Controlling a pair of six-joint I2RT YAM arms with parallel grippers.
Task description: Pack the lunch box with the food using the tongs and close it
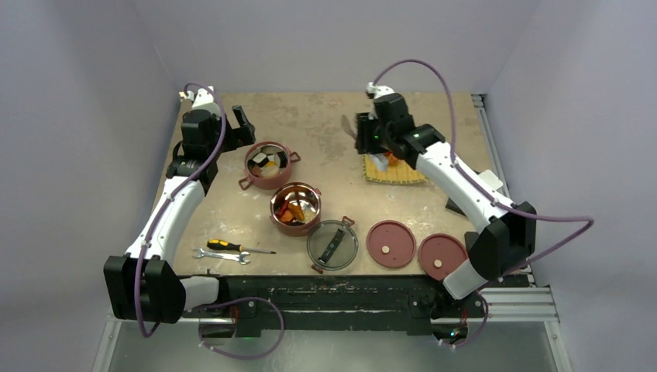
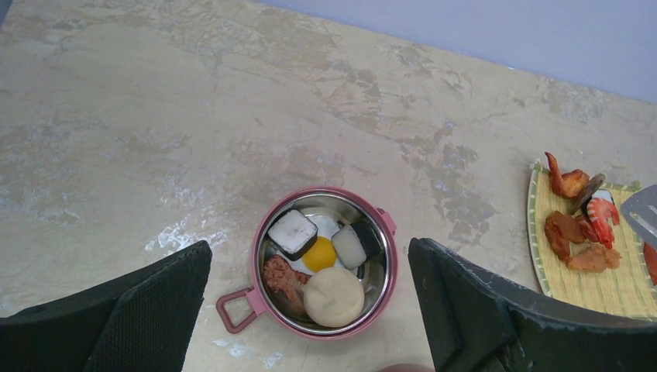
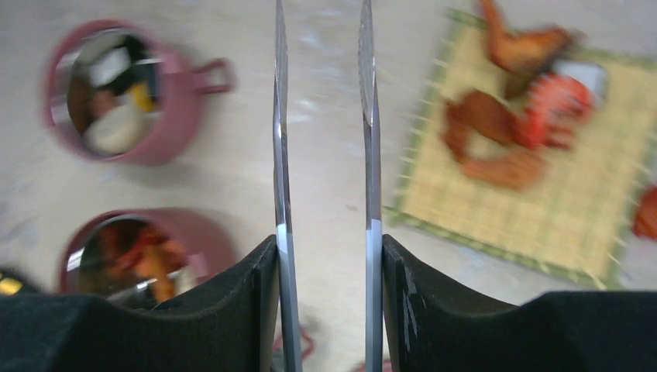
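Note:
My left gripper stands open above the table behind the upper pot point(image 2: 391, 279), which holds rice rolls, an egg, a bun and meat. A second pot point(image 1: 296, 186) with orange and red food sits in front of it. My right gripper hangs over the woven mat's area, its fingers part open, holding metal tongs with nothing visible between the tongs' arms. On the bamboo mat point(image 3: 589, 201) lie chicken pieces point(image 3: 503, 167), a shrimp point(image 3: 554, 108) and other food; the right wrist view is blurred.
A glass lid point(image 1: 349, 240), two pink lids point(image 1: 391, 256) point(image 1: 442, 267), a screwdriver point(image 1: 225, 245) and a wrench point(image 1: 217, 256) lie along the front edge. The middle back of the table is clear.

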